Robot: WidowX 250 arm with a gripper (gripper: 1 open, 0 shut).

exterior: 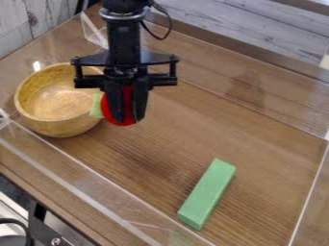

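My black gripper (125, 94) hangs in the upper middle left of the camera view, shut on a red object (122, 111) with a pale green part at its left side. The gripper partly hides it. The held thing is at the right rim of a wooden bowl (49, 108); whether it touches the bowl, I cannot tell.
A green block (207, 193) lies on the wooden table (218, 106) at the lower right. The table's middle and right are otherwise clear. A clear plastic edge runs along the left border.
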